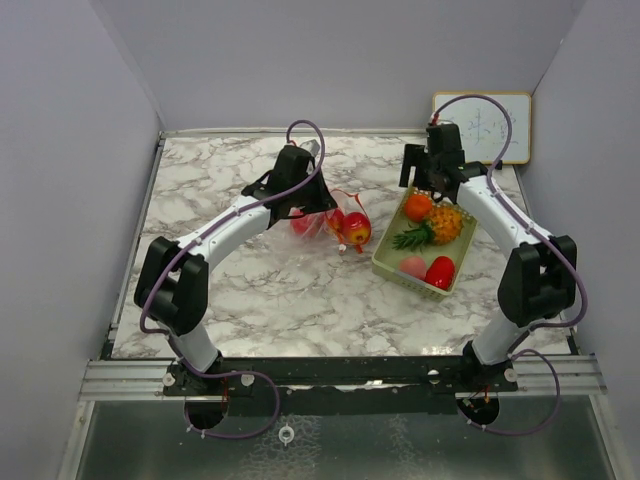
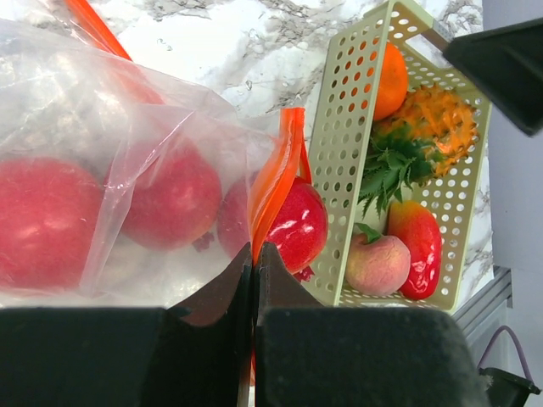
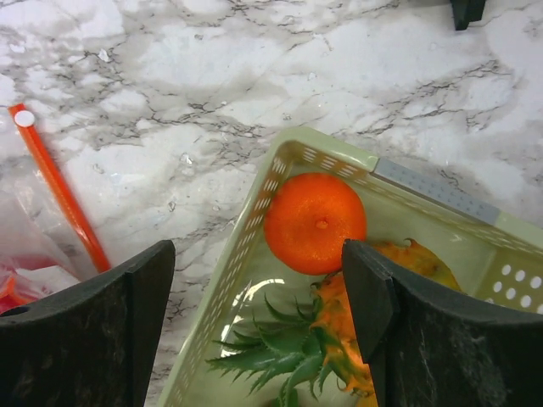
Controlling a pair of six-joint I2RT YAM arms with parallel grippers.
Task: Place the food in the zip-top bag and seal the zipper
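The clear zip top bag [image 2: 51,110] lies left of the basket with several red fruits [image 2: 174,199] inside. Its orange zipper strip [image 2: 273,191] runs between the fingers of my left gripper, which is shut on that edge. A red fruit [image 1: 357,228] sits near the bag's mouth. Above the far end of the green basket [image 3: 199,339], my right gripper hangs open with nothing held. The orange [image 3: 314,222] rests in the basket's far corner, beyond the fingertips, beside the pineapple [image 1: 442,225].
A peach [image 2: 377,264] and a red mango [image 2: 416,246] lie at the basket's near end. A whiteboard [image 1: 490,125] leans at the back right. Bare marble table [image 1: 250,310] spreads across the front.
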